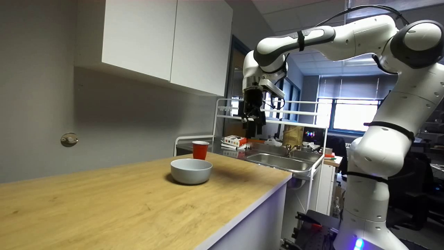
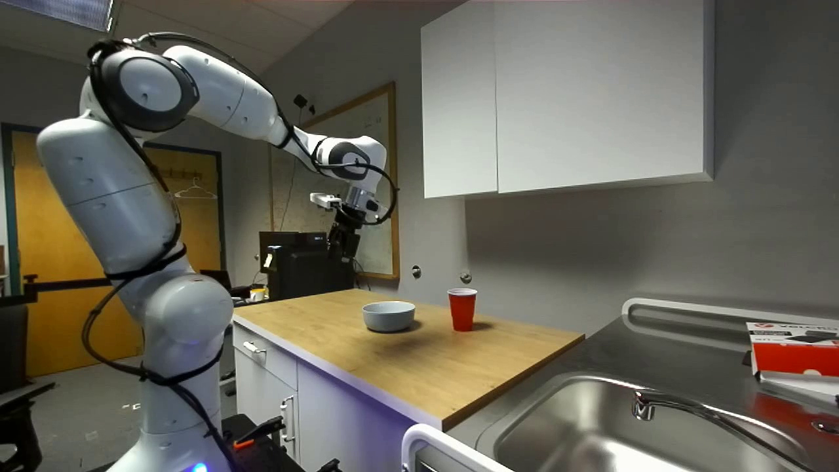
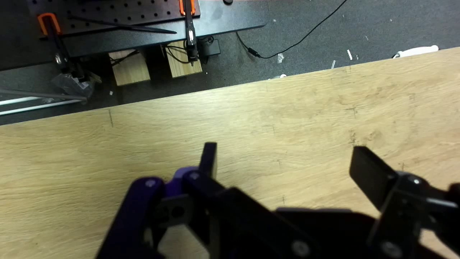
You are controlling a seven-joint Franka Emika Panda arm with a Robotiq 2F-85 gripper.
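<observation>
A light grey bowl (image 1: 191,171) stands upright on the wooden counter, and a red cup with a white rim (image 1: 200,150) stands behind it, closer to the wall. In exterior view 2 the cup (image 2: 462,310) is to the right of the bowl (image 2: 389,316), with a gap of bare wood between them. My gripper (image 1: 250,129) hangs well above the counter, pointing down and touching nothing. The wrist view shows its fingertips (image 3: 210,155) spread wide, open, with only bare wood below. Neither bowl nor cup shows there, apart from a greyish edge behind the gripper that I cannot identify.
Wall cabinets (image 1: 166,46) overhang the counter (image 1: 104,204) at the back. Beyond its end lie a steel sink (image 2: 629,425) with a faucet (image 2: 692,409) and a white rack (image 1: 291,123). Much of the counter is clear.
</observation>
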